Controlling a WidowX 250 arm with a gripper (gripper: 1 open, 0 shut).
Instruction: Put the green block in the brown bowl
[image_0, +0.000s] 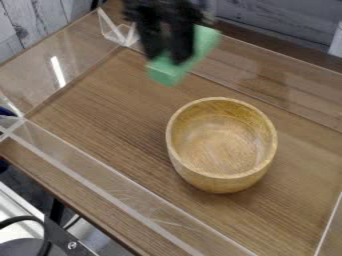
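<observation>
The green block (185, 57) hangs above the wooden table, slightly blurred, with my dark gripper (170, 50) shut on it. Part of the block is covered by the fingers, which are blurred too. Below and to the right of the block in the picture, the brown bowl (222, 144) stands upright. Its inside shows bare. In the picture, block and bowl are apart, the block beyond the bowl's far left rim.
Low transparent walls edge the table (114, 100) on the left and front. Cables (40, 225) lie outside at the lower left. Bare wood surrounds the bowl, with free room to its left and right.
</observation>
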